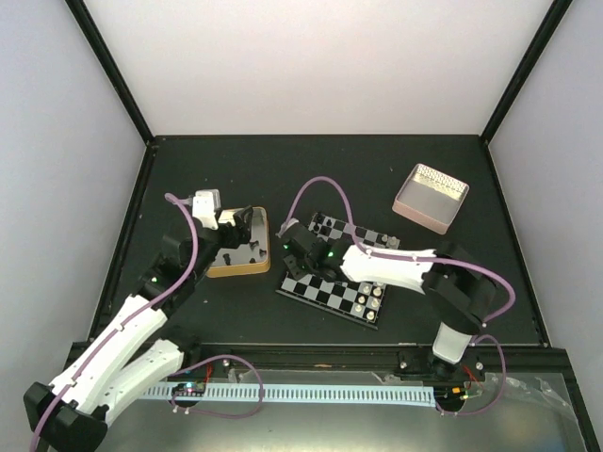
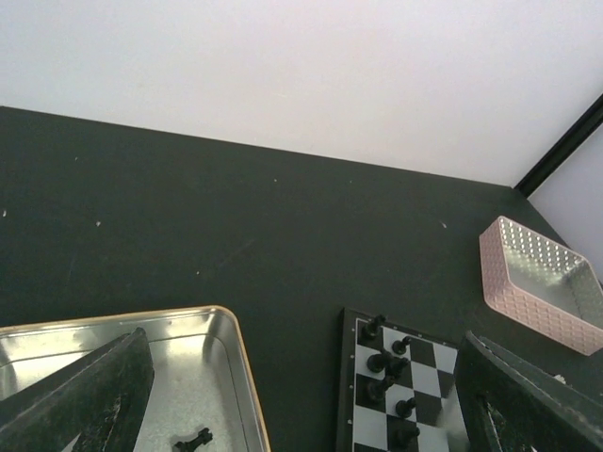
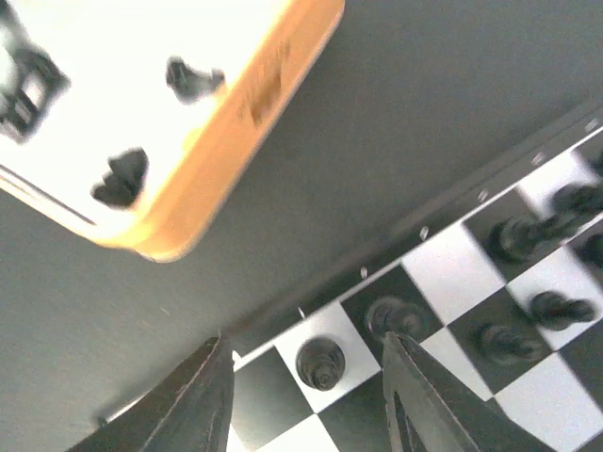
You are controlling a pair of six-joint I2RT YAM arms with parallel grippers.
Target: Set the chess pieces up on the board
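My left gripper (image 1: 240, 221) stands open above the tan-rimmed tray (image 1: 266, 240), which holds dark pieces, among them one (image 2: 193, 443) low in the left wrist view. The chessboard (image 1: 325, 297) lies right of the tray, with black pieces along its left edge and white pieces at its right. My right gripper (image 1: 292, 259) is over the board's left side; in the right wrist view its fingers part around a black piece (image 3: 320, 363) standing on a square, below the fingertips or between them, which I cannot tell. Other black pieces (image 3: 523, 235) stand to the right.
A pink basket (image 1: 429, 202) sits at the back right. The back and left of the dark table are otherwise clear. Walls enclose the table on three sides.
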